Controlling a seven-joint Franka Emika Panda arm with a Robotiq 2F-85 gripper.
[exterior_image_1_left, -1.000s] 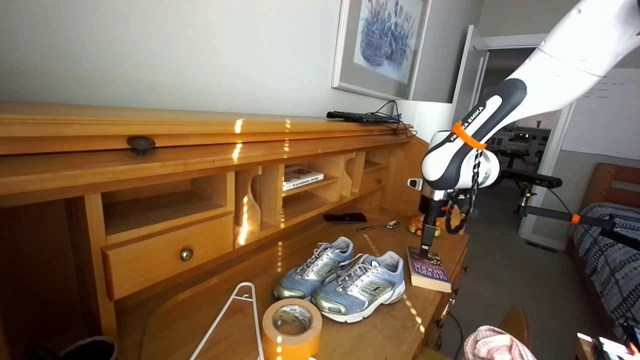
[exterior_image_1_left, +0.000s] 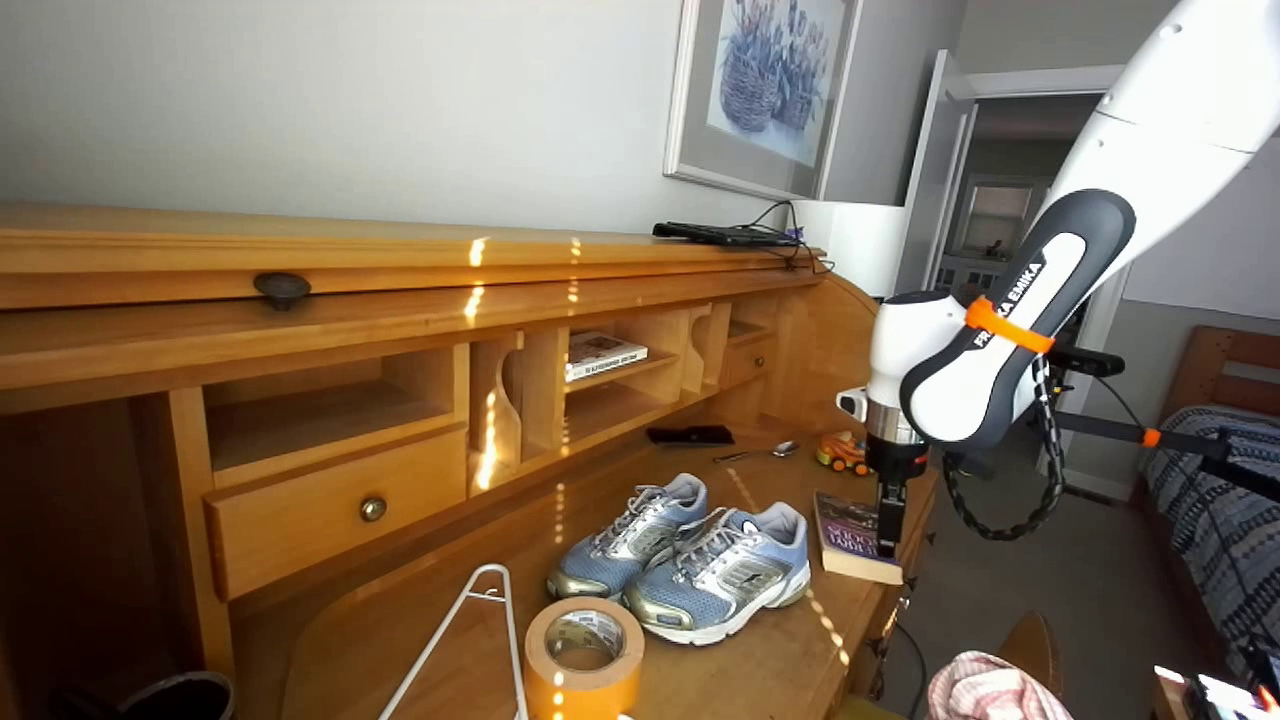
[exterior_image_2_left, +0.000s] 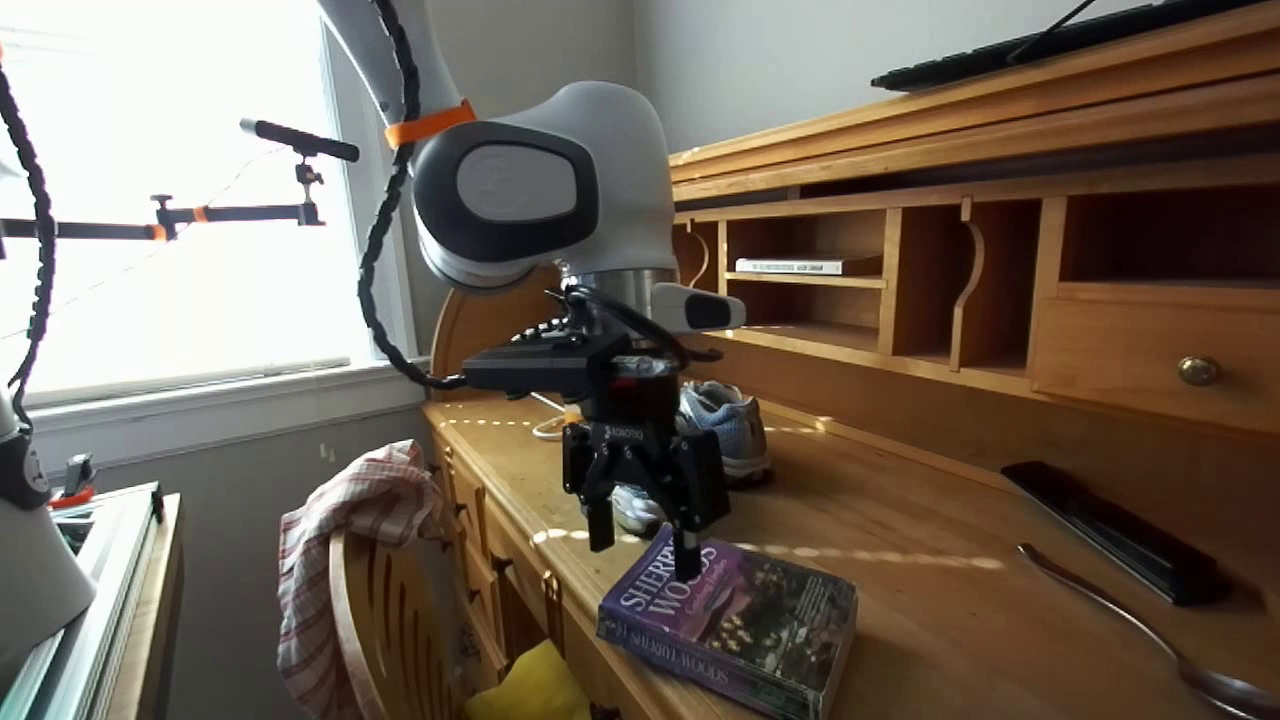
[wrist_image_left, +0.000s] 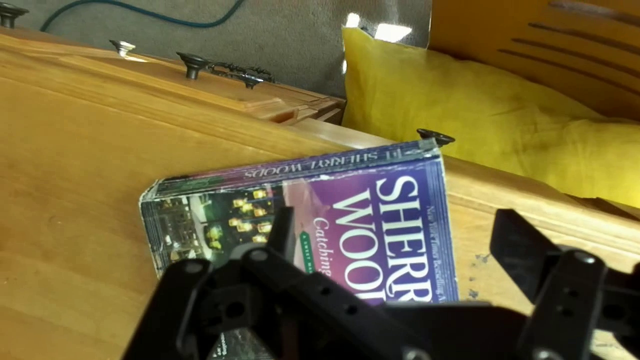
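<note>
A thick paperback book (exterior_image_2_left: 750, 618) with a purple and dark cover lies flat near the desk's front edge. My gripper (exterior_image_2_left: 642, 546) hangs over its front end, fingers pointing down and apart. In the wrist view one finger (wrist_image_left: 280, 235) overlaps the middle of the book's cover (wrist_image_left: 372, 234), while the other finger (wrist_image_left: 520, 252) is past its end, over bare wood. The fingers stand open with nothing held between them. Exterior view 1 shows the gripper (exterior_image_1_left: 888, 546) in front of the book (exterior_image_1_left: 846, 534); whether a fingertip touches the cover I cannot tell.
Blue-grey sneakers (exterior_image_1_left: 732, 576), a tape roll (exterior_image_1_left: 584, 660) and a white hanger (exterior_image_1_left: 510, 624) occupy the desk. A spoon (exterior_image_2_left: 1116, 606) and a dark flat object (exterior_image_2_left: 1116, 528) lie behind the book. A chair with a yellow pillow (wrist_image_left: 456, 96) stands by the desk's front.
The arm has shifted right and toward the desk's front edge in exterior view 1, with the gripper lower and nearer the book's front end. The book has not visibly moved.
</note>
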